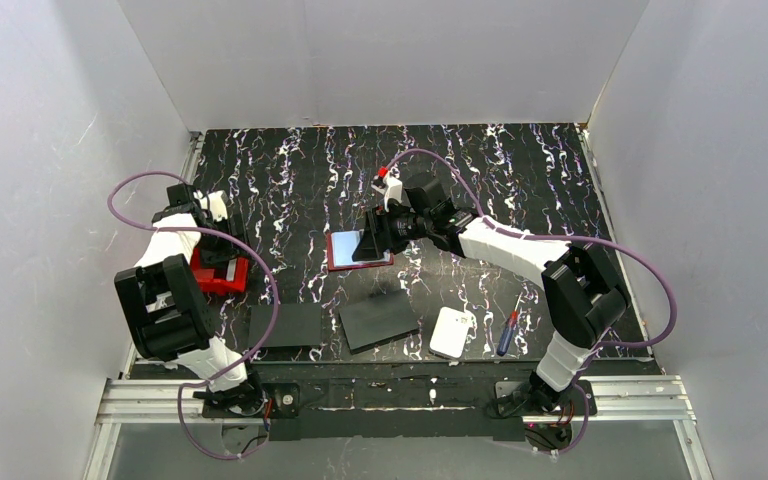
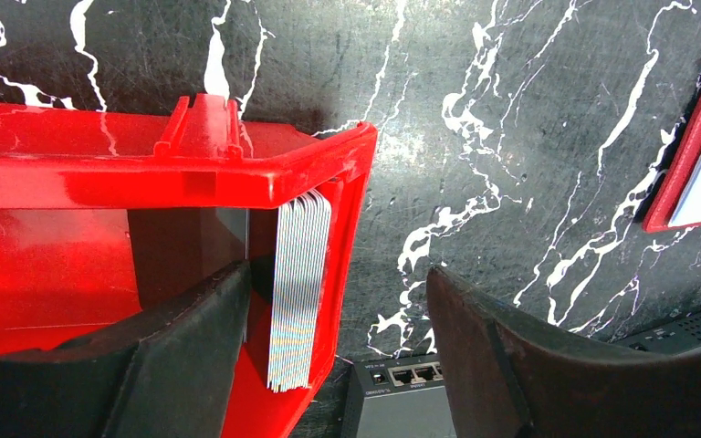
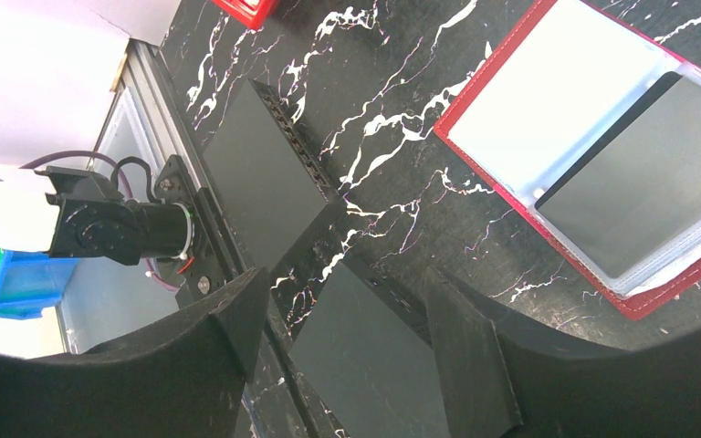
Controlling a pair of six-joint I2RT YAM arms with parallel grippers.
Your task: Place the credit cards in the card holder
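Observation:
A red plastic box [image 2: 46, 265] at the left holds an upright stack of white-edged cards [image 2: 297, 292] at its right end. Over that end my left gripper stands open, one finger just left of the stack, the other outside the box. The card holder [image 1: 342, 248], red with clear sleeves, lies open at mid-table. A dark grey card [image 3: 639, 182] sits in or on its right sleeve in the right wrist view. My right gripper hangs open above and beside the holder, nothing visible between its fingers.
Two dark flat devices [image 1: 285, 325] [image 1: 378, 320] lie along the front edge, with a white box [image 1: 450, 332] and a screwdriver [image 1: 508, 330] to their right. The back of the table is clear.

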